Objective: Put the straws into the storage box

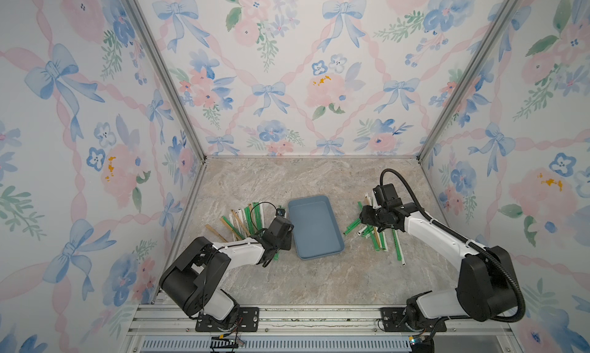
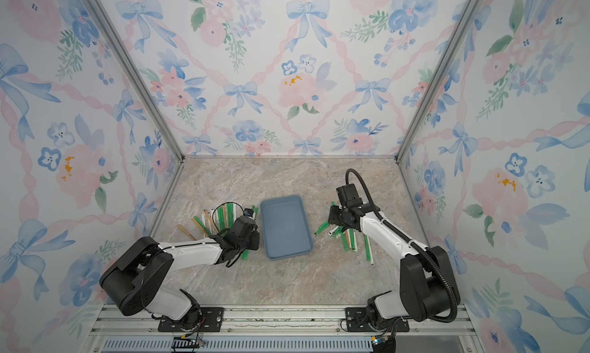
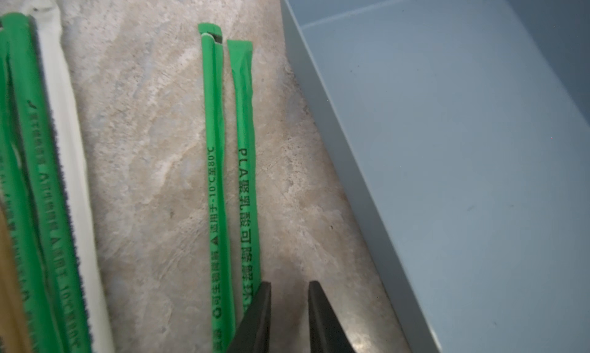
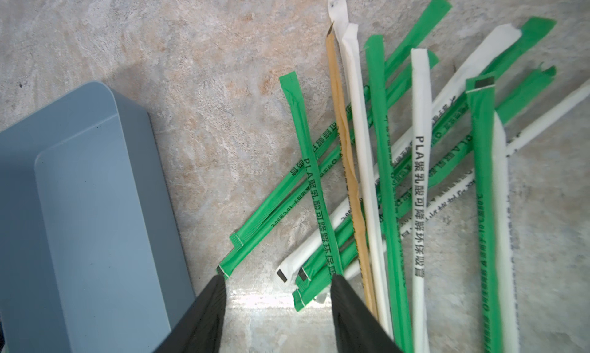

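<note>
The blue-grey storage box [image 1: 316, 227] is empty in the middle of the table. My left gripper is part open, low between two green wrapped straws [image 3: 245, 168] and the box's left wall, with nothing visible held. More green, white and brown straws [image 3: 73, 187] lie to their left. My right gripper stands open at the inner end of a crossed pile of green, white and brown straws [image 4: 424, 193] to the right of the box, with nothing between its fingers.
The marble-look table [image 2: 289, 174] is clear behind the box and along its front. Patterned walls enclose the back and sides.
</note>
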